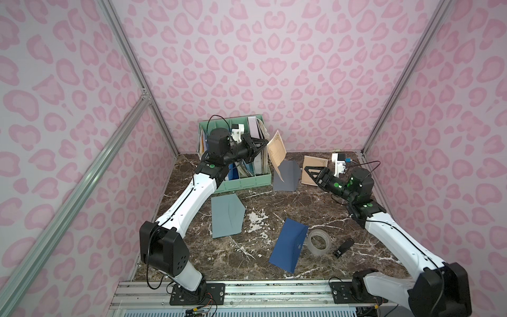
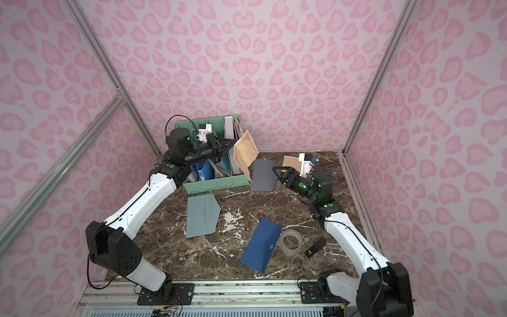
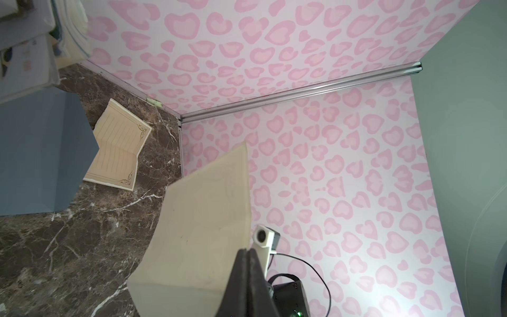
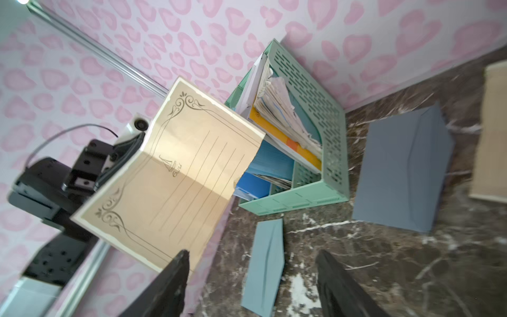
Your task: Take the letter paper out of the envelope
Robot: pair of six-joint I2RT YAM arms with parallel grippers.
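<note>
A cream, lined letter paper [image 1: 276, 153] hangs in the air from my left gripper [image 1: 264, 142], which is shut on it at its edge. My right gripper [image 1: 310, 171] stands open to the right of that paper, empty. A grey envelope [image 4: 401, 169] lies on the table to the right of the green file box. A second lined paper [image 3: 113, 153] lies unfolded to the right of that envelope. A teal envelope [image 1: 227, 214] lies front left, and a dark blue envelope [image 1: 287, 243] front centre.
The green file box [image 2: 211, 183] full of documents stands at the back left. A roll of tape [image 1: 311, 248] and a small black object [image 1: 343, 247] lie front right. Bare marble table [image 1: 264, 206] shows between the envelopes.
</note>
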